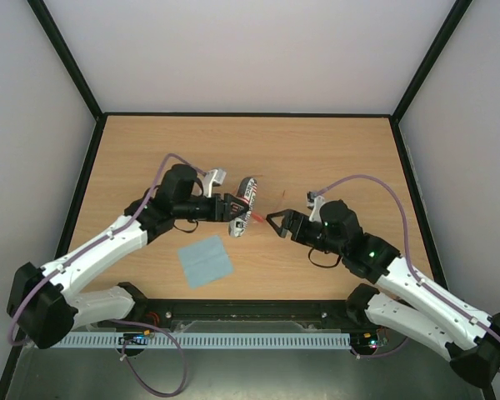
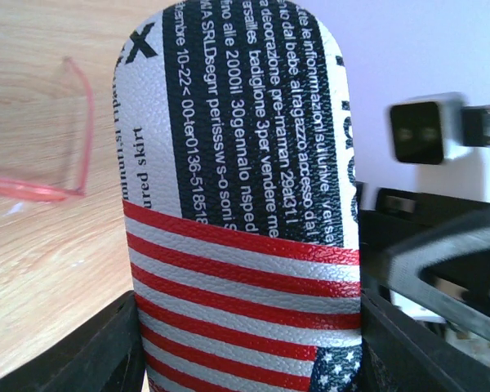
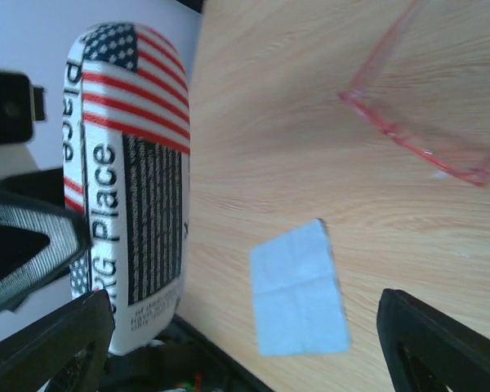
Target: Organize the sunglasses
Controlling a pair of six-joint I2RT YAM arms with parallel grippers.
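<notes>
A glasses case (image 1: 242, 206) printed with a US flag and text is held upright in my left gripper (image 1: 238, 208), shut on it; it fills the middle of the left wrist view and stands at left in the right wrist view (image 3: 139, 229). My right gripper (image 1: 277, 222) is part open just right of the case, empty between its fingers. A pink-edged clear object (image 3: 416, 155), perhaps sunglasses or a tray, lies on the table behind them, partly hidden in the top view. A light blue cloth (image 1: 205, 262) lies near the front.
The wooden table (image 1: 333, 150) is bare at the back and sides. Dark frame rails and walls border it on the left, right and back.
</notes>
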